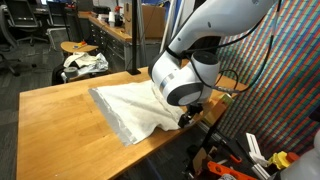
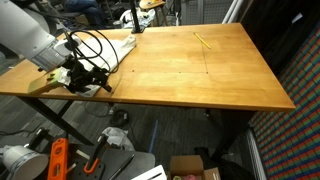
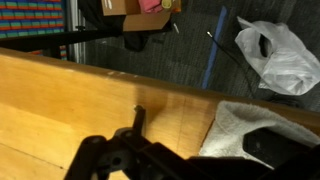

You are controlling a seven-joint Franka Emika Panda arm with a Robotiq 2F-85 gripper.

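A white cloth (image 1: 132, 108) lies spread over the wooden table, one end reaching to its front edge. In the other exterior view, part of the cloth (image 2: 118, 46) shows behind the arm. My gripper (image 1: 188, 116) is low over the cloth's near right end, by the table edge. The wrist view has the gripper open, its dark fingers wide apart. White cloth (image 3: 226, 124) shows around the right-hand finger and a stretch of bare table lies between the two. Whether that finger touches the cloth, I cannot tell.
The table's front edge (image 3: 185, 88) runs close by the fingers. Below it are a clear plastic bag (image 3: 282, 55) and a cardboard box (image 3: 150, 18) on the floor. A yellow stick (image 2: 204, 42) lies far off on otherwise bare table.
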